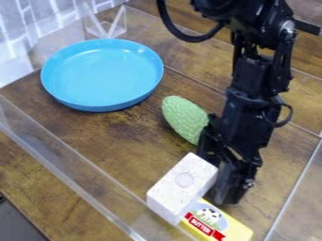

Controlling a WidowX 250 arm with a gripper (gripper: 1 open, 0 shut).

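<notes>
The black gripper [217,175] is low over the wooden table at the right of centre, its tips down behind a white speckled block [178,191]. The fingertips are mostly hidden or dark, so what lies between them is unclear. A yellow butter box [223,228] lies at the bottom, beside the white block. A green ridged oval object [184,115] lies just left of the arm.
A blue round plate [104,68] sits at the upper left. Bare table [90,155] spreads at the lower left, behind a clear edge at the left front. The top right is mostly filled by the black robot arm.
</notes>
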